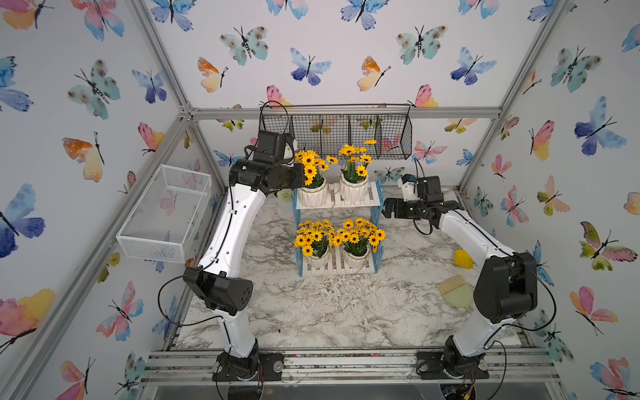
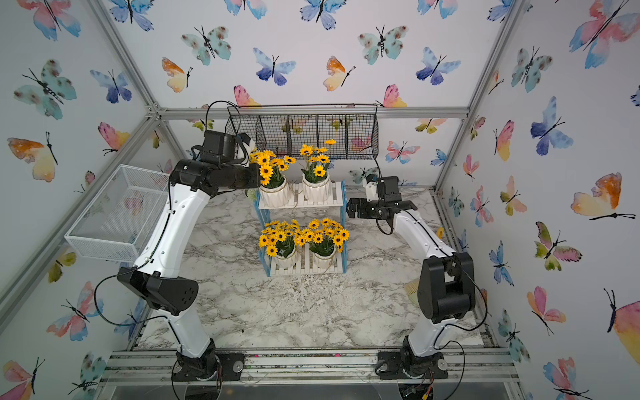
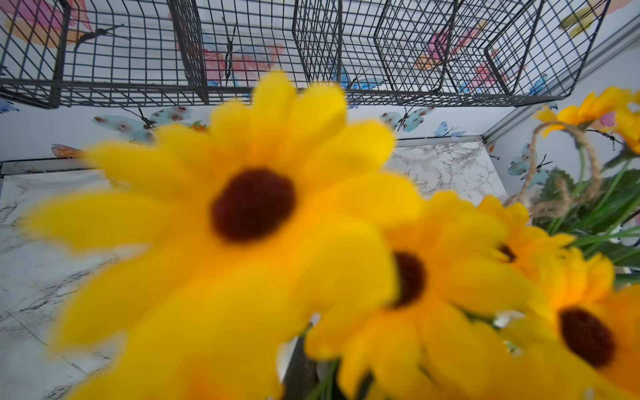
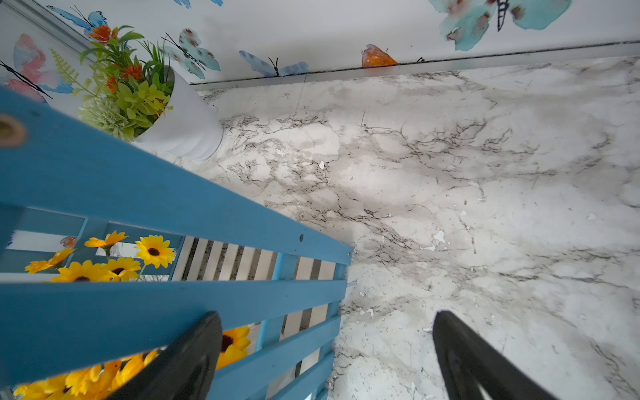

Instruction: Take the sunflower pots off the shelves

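Two sunflower pots stand on the upper shelf, the left pot (image 1: 313,196) and the right pot (image 1: 354,191). Below them, the lower left pot (image 1: 319,257) and lower right pot (image 1: 356,258) sit side by side on the lower shelf of a blue and white rack (image 1: 299,240). At the upper left pot's flowers is my left gripper (image 1: 302,176), shut; large blooms (image 3: 253,203) hide its fingertips in the left wrist view. Beside the rack's right side, my right gripper is open with no pot between its fingers, the left one close to the blue rails.
A black wire basket (image 1: 333,136) hangs on the back wall above the rack. The white mesh basket (image 1: 150,256) is on the left. A green brush (image 1: 456,293) and a yellow object (image 1: 462,258) lie at right. Behind the rack stands a white planter (image 4: 190,123). The front tabletop is clear.
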